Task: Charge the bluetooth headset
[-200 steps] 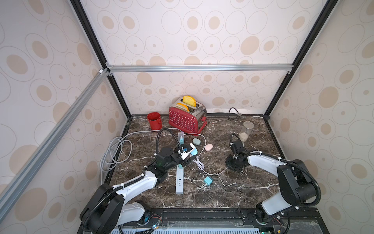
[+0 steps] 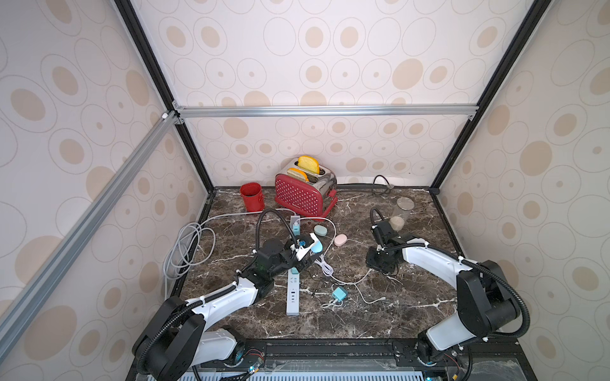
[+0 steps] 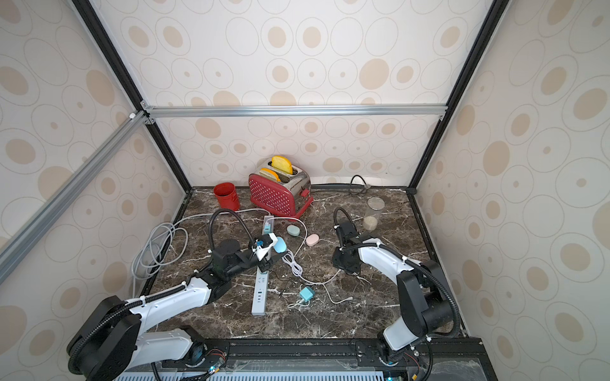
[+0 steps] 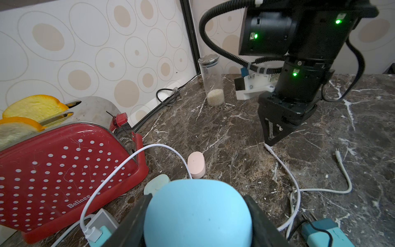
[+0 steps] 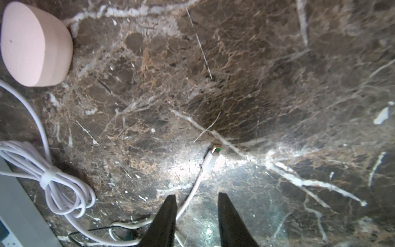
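My left gripper (image 2: 309, 252) is shut on a light blue headset case (image 4: 197, 214), which fills the bottom of the left wrist view, above the power strip (image 2: 293, 295). My right gripper is open over the table, just short of the metal-tipped plug (image 5: 213, 152) of a white cable (image 5: 189, 197); nothing is between its fingers. A bundled white cable (image 5: 61, 185) lies to its left. A blue charger block (image 2: 339, 294) lies near the front, and another blue adapter (image 4: 100, 236) is plugged into the strip's far end.
A red toaster (image 2: 298, 193) and red cup (image 2: 251, 197) stand at the back. A glass jar (image 4: 214, 94) stands back right. Pink (image 5: 35, 45) and pale green (image 3: 293, 230) cases lie mid-table. A grey cable coil (image 2: 184, 247) lies left. The front right is largely clear.
My right arm has shifted slightly, its wrist moving a little up the picture over the white cable's end. The left gripper and the case have stayed nearly still.
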